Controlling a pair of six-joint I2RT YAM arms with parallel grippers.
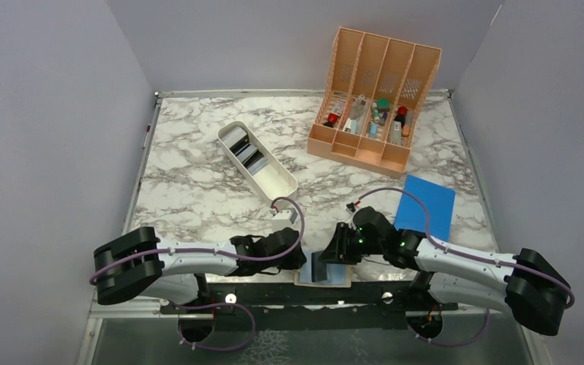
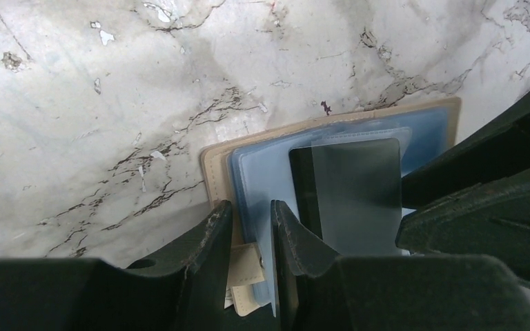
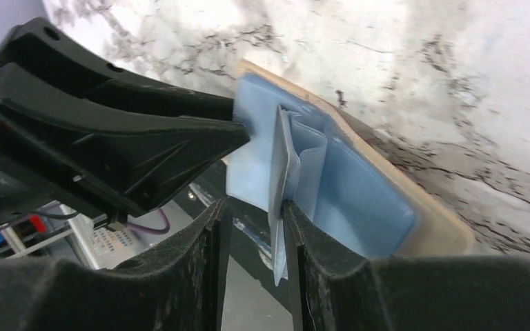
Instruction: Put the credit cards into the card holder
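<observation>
The card holder (image 1: 334, 283), tan with bluish clear sleeves, lies open at the table's front edge. A dark-banded sleeve (image 2: 359, 176) shows on it in the left wrist view. My left gripper stands part open over the holder's left edge, a tan strap (image 2: 246, 265) and sleeve edges between its fingers. In the right wrist view a raised sleeve (image 3: 284, 162) stands on edge between the fingers of my part-open right gripper, close to one finger, with a gap to the other. Cards (image 1: 249, 156) lie in a white tray (image 1: 284, 179) at the back left.
A tan compartment box (image 1: 357, 148) with small bottles stands at the back right. A blue sheet (image 1: 430, 205) lies on the right. Marble table between them is clear.
</observation>
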